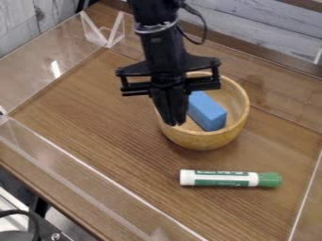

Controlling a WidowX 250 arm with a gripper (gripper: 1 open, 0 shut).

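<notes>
My gripper [169,104] hangs over the left side of a yellow bowl [214,138], its fingertips close together and pointing down; I see nothing held between them. A blue block [206,111] rests inside the bowl, to the right of the fingertips and partly behind the gripper. A green and white tube [229,179] lies on the wooden table in front of the bowl.
The wooden table [88,132] is clear on the left. A low wall [277,28] borders the back, and pale edging runs along the left side. Some black cabling [25,224] is at the lower left corner.
</notes>
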